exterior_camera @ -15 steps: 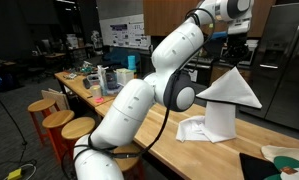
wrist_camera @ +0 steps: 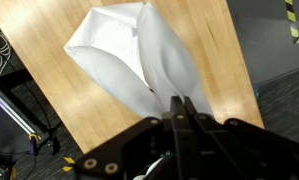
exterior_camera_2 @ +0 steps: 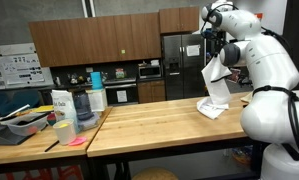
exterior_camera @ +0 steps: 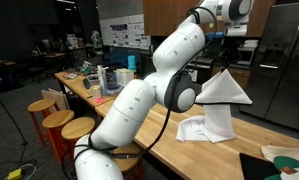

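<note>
A white cloth (exterior_camera: 220,115) hangs in folds above the wooden table, and its lower end (exterior_camera: 192,130) lies spread on the tabletop. My gripper (exterior_camera: 228,67) is high over the table, shut on the cloth's upper part. From the other side, in exterior view 2, the cloth (exterior_camera_2: 217,88) drops from the gripper down to the table's right part. In the wrist view the dark fingers (wrist_camera: 177,108) are together, and the cloth (wrist_camera: 169,60) runs away from their tips to the flat part on the wood. The exact pinched spot is too small to make out.
Beside the cloth lie a black mat (exterior_camera: 257,167) and a green-and-white item (exterior_camera: 287,156). Stools (exterior_camera: 59,120) line the table's left side. A cup of utensils (exterior_camera_2: 64,131) and bags stand at the far end. The table's middle (exterior_camera_2: 154,122) is bare.
The hanging cloth's top and loose right-hand flap have shifted slightly left in exterior view 1. Its lower end stays on the table, and the arm looks almost still.
</note>
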